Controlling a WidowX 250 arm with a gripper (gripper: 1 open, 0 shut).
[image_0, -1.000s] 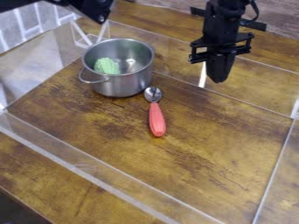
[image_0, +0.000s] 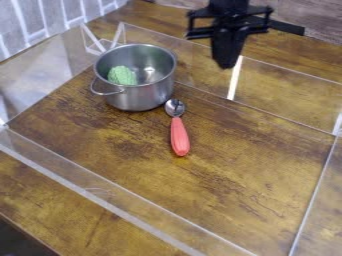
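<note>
A steel pot (image_0: 143, 95) with handles sits at the upper left of the wooden surface, a light green item (image_0: 120, 74) inside it. A spoon with a red handle (image_0: 179, 138) lies to the right of the pot, bowl end toward the back. My gripper (image_0: 223, 50) hangs dark and blurred at the top, behind and right of the spoon; it looks shut, with nothing visible held.
Clear plastic walls or edges (image_0: 83, 176) border the work area at left, front and right. The wooden surface (image_0: 254, 170) is bare to the right and in front of the spoon.
My gripper has moved up and slightly left, and is now blurred. The pot and spoon have not moved.
</note>
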